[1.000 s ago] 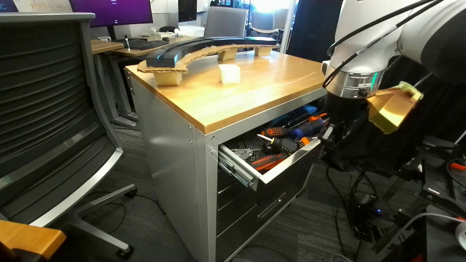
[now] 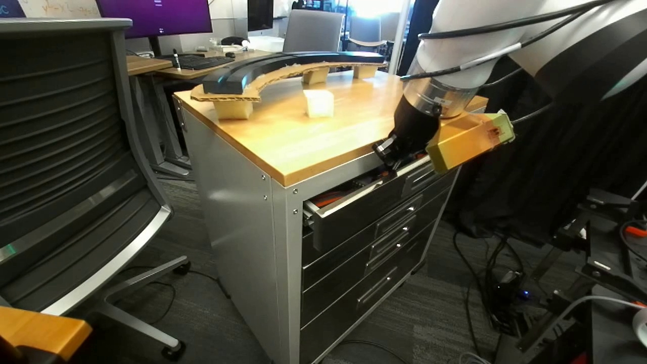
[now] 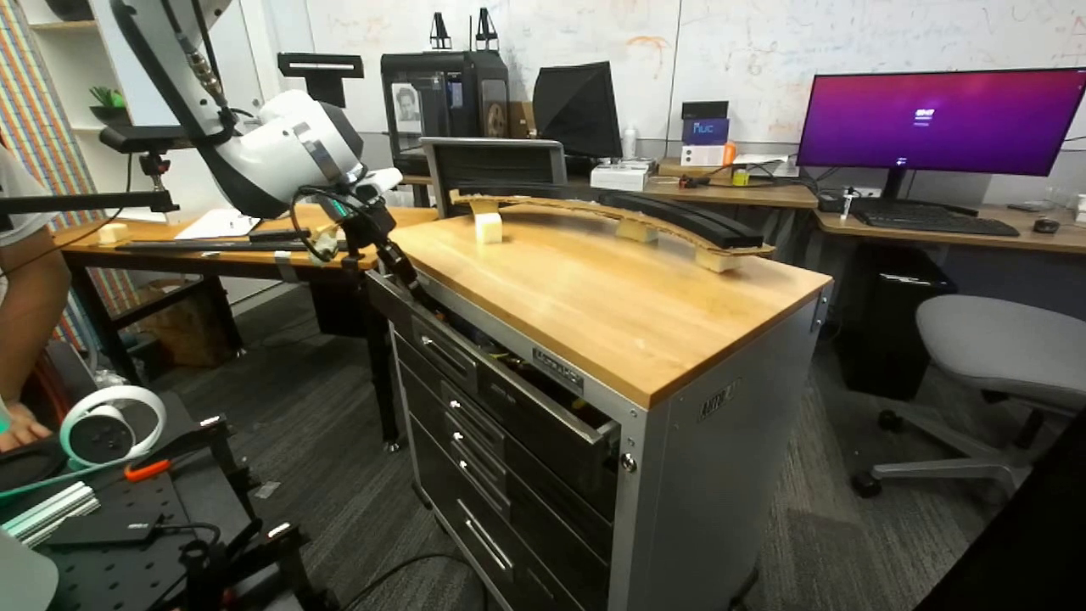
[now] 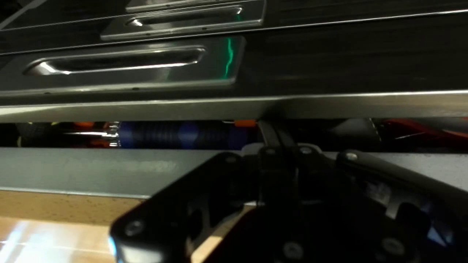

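The top drawer (image 2: 358, 209) of the grey tool cabinet stands a little way open. Tools fill the narrow gap behind its front, among them a blue-handled tool (image 4: 175, 133) and something red (image 4: 414, 131), both partly hidden. My gripper is shut, with nothing visible between its fingers. It reaches down over the cabinet's front edge to the gap, its tips close to the drawer's metal lip (image 4: 153, 108). Whether the tips touch the lip, I cannot tell. In exterior view 2 the gripper (image 3: 412, 283) is at the drawer's far end.
On the wooden cabinet top (image 2: 285, 145) rest a black curved piece (image 2: 291, 60) on cardboard and foam blocks, and a loose pale block (image 2: 319, 103). Closed drawers with metal handles (image 3: 478, 448) lie below. The front part of the top is clear.
The top drawer was much wider open and has moved inward, leaving a narrow gap. My arm has moved toward the cabinet, and the gripper has tilted from outside the drawer front to over its gap.
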